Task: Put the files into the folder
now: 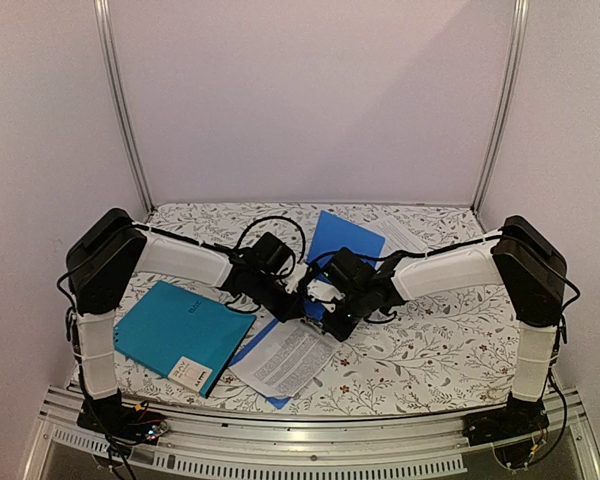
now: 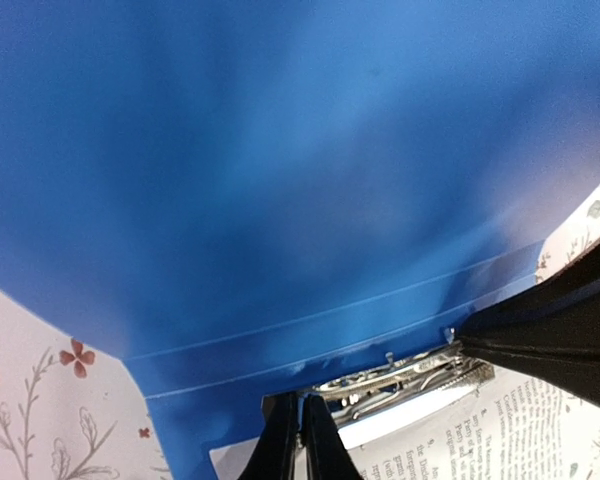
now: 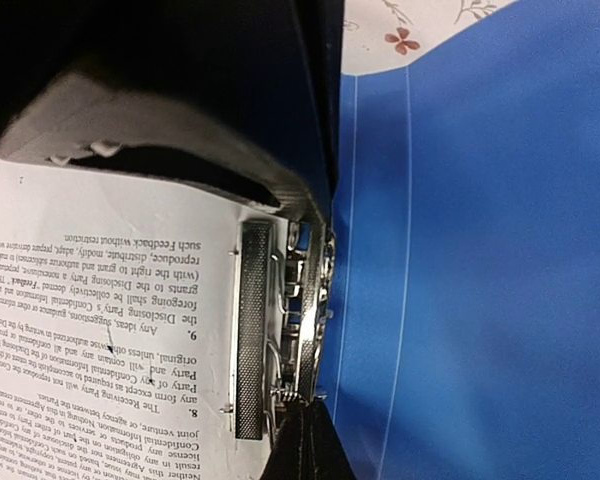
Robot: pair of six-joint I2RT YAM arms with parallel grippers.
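A blue folder point(image 1: 342, 230) lies open at the centre, printed sheets point(image 1: 285, 360) on its near part along a metal clip point(image 3: 250, 330). Both grippers are at this clip. My left gripper is at one end of it, fingers close together; whether anything is between them is unclear. My right gripper is shut at the clip's bar; in the left wrist view its dark body reaches the clip's other end. What its fingertips touch is partly hidden.
A teal binder point(image 1: 185, 330) with a label lies at the front left. More sheets point(image 1: 400, 232) lie behind the folder at the back right. Bare patterned table is free at the front right.
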